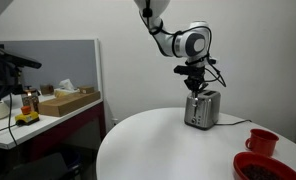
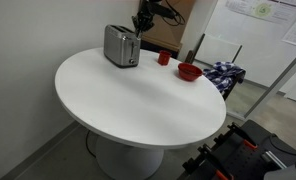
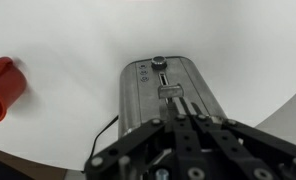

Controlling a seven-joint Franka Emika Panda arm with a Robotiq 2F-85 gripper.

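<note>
A silver toaster (image 1: 202, 110) stands upright near the back of the round white table (image 1: 153, 145). In the wrist view its end face shows a lever (image 3: 169, 91), a round knob (image 3: 158, 63) and small buttons (image 3: 143, 73). My gripper (image 1: 197, 92) points down at the lever end of the toaster, close to the lever. Its fingers (image 3: 189, 107) are together, and nothing shows between them. Whether the fingertips touch the lever cannot be made out. The gripper's body hides most of the toaster's top in the wrist view.
To the toaster's right sit a red mug (image 1: 262, 141) and a red bowl (image 1: 267, 167) with dark contents. A black cord (image 1: 233, 123) runs from the toaster. The table's front and middle are clear. Boxes (image 1: 68, 103) occupy a side table at left.
</note>
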